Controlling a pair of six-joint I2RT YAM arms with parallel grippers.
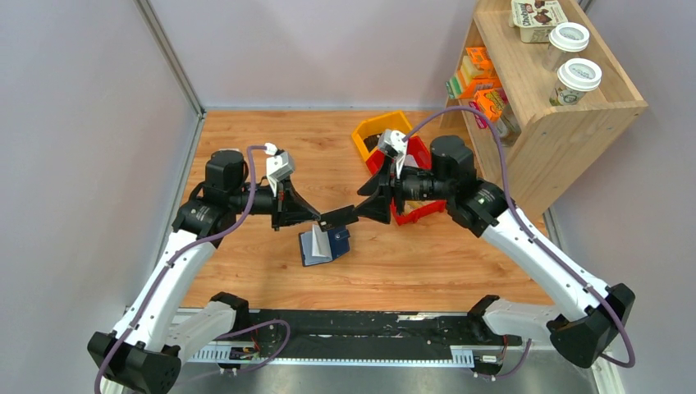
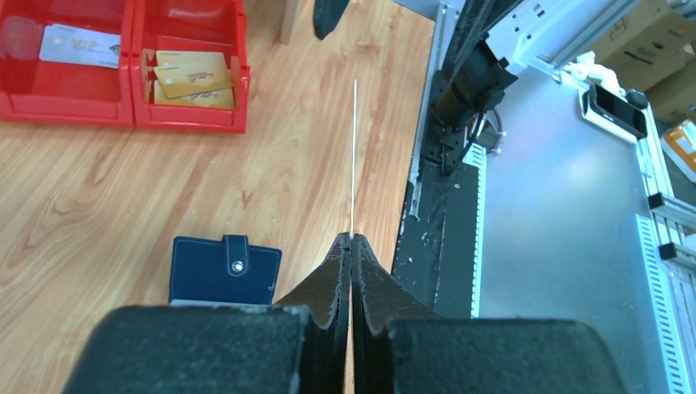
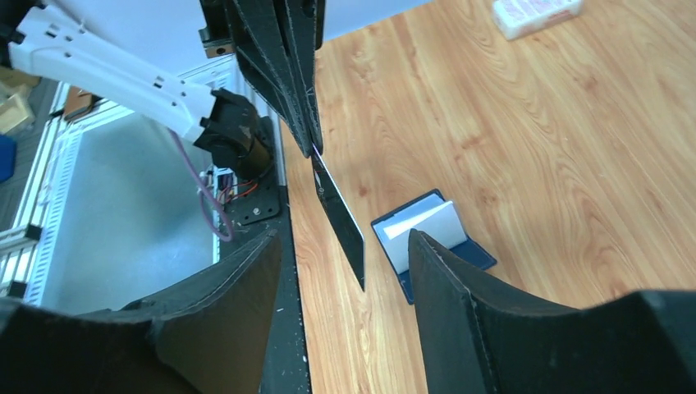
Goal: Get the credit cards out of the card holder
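A thin dark card [image 1: 338,216] is pinched at one edge by my shut left gripper [image 1: 317,217]; the left wrist view shows it edge-on, rising from the fingertips. My right gripper [image 1: 368,201] stands open beside the card's free end, with the card seen between and beyond its fingers in the right wrist view, apparently unheld. The navy card holder [image 2: 223,267] lies open on the table below, its pale sleeves [image 3: 423,230] showing.
A red bin [image 2: 92,107] holds a white VIP card and gold cards, beside a yellow bin [image 1: 365,131] at the back. A wooden shelf [image 1: 583,131] stands at the right. A small box [image 3: 535,12] lies on the table.
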